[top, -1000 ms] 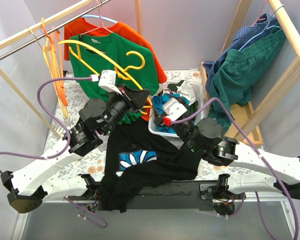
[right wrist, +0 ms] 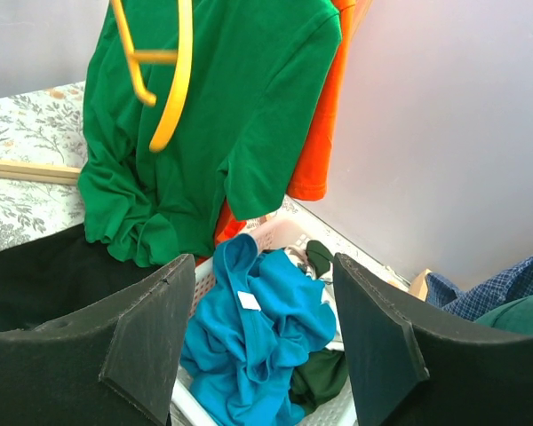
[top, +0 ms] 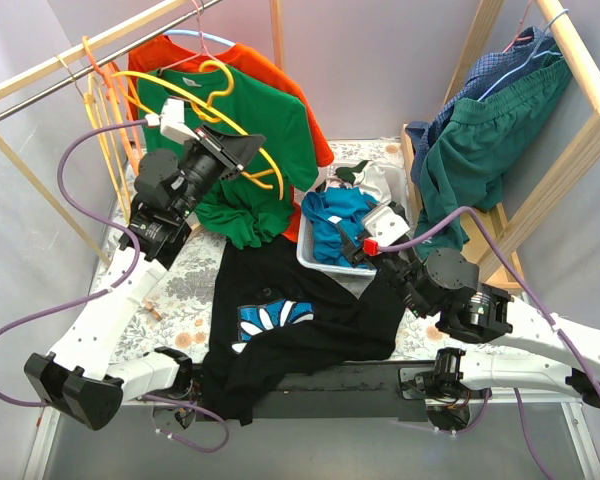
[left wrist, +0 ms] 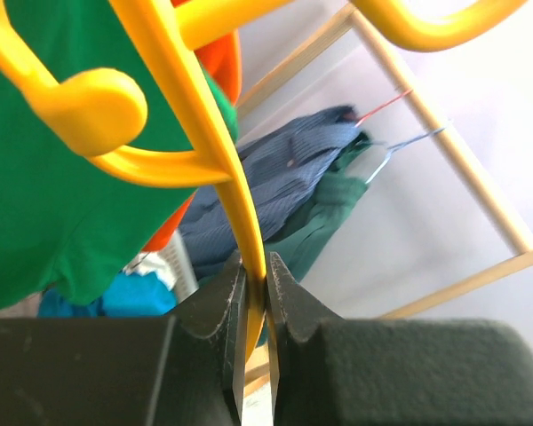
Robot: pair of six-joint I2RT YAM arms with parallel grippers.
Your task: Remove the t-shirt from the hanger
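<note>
A bare yellow hanger [top: 185, 97] is held by my left gripper, its fingers shut on one yellow bar. No garment hangs on this hanger in any view. A black shirt with a blue and white print [top: 300, 330] lies spread on the table, partly over its front edge. My right gripper stands open above the basket, nothing between its fingers. Still hanging from the rail at the back left is a green t-shirt [top: 235, 130], with an orange t-shirt [top: 305, 110] behind it.
A pale basket [top: 305, 250] holds crumpled blue cloth [top: 340, 220] and other pieces. Several empty hangers [top: 105, 140] hang at the rail's left end. Teal shorts [top: 490, 140] hang on the right rack.
My left gripper has moved to the back and to the left with the yellow hanger, close to the rail's hangers. The right arm has drawn right, away from the left, lately.
</note>
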